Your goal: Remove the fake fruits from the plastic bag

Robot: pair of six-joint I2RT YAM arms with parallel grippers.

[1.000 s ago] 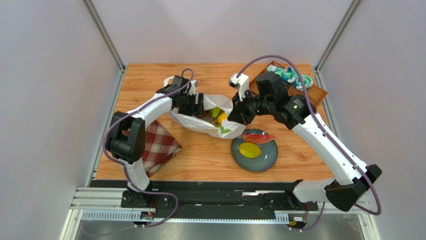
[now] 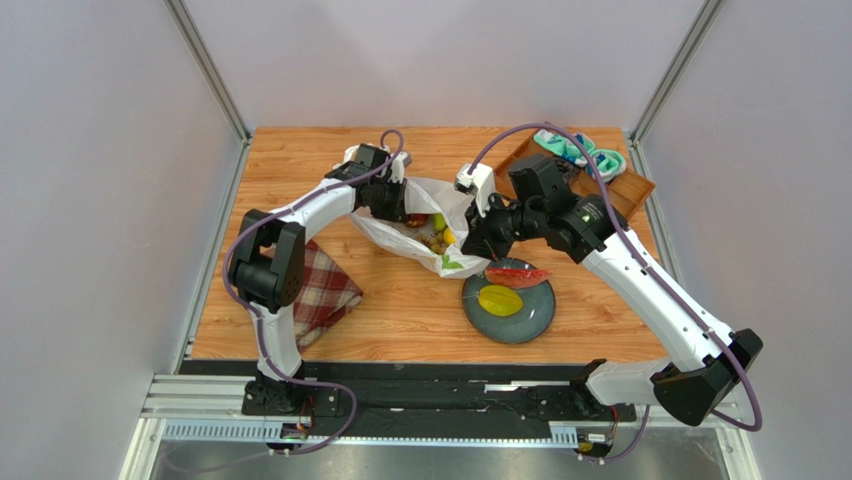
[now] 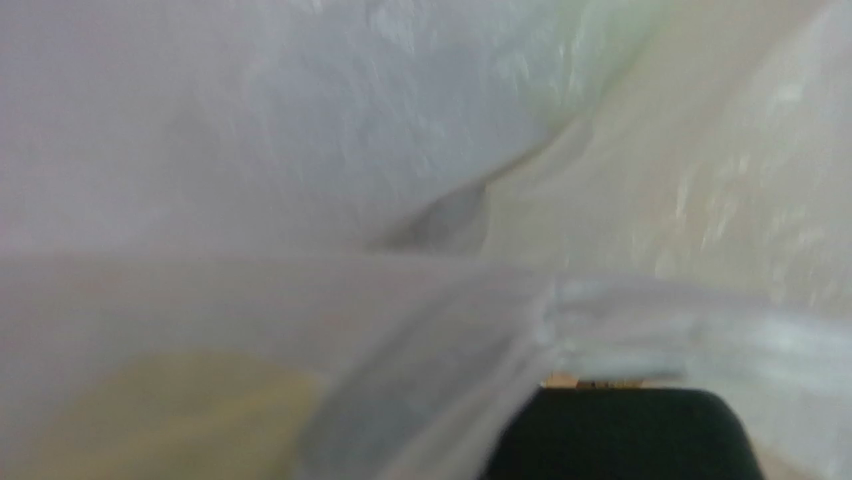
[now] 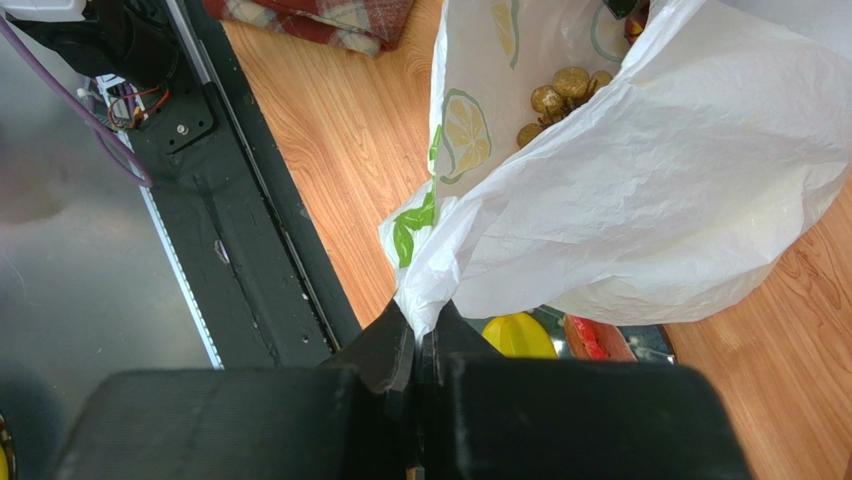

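The white plastic bag [image 2: 390,235] lies open at table centre, holding brown round fruits [image 4: 572,83], a yellow fruit [image 2: 449,236], a green fruit and a red one. My left gripper [image 2: 395,208] is at the bag's left end; its wrist view is mostly blurred plastic, fingertips hidden. My right gripper is shut on the bag's gathered rim at its right end. A dark plate [image 2: 508,326] below it holds a watermelon slice [image 2: 520,277] and a yellow starfruit [image 2: 499,300].
A folded plaid cloth [image 2: 325,295] lies at front left. A wooden tray [image 2: 630,192] with green-and-white cloth items [image 2: 603,163] stands at back right. Bare table shows at the back left and front right.
My left gripper has moved slightly right and back with the bag's left end. The right arm moved slightly toward the front over the last second, shifting the bag's right end.
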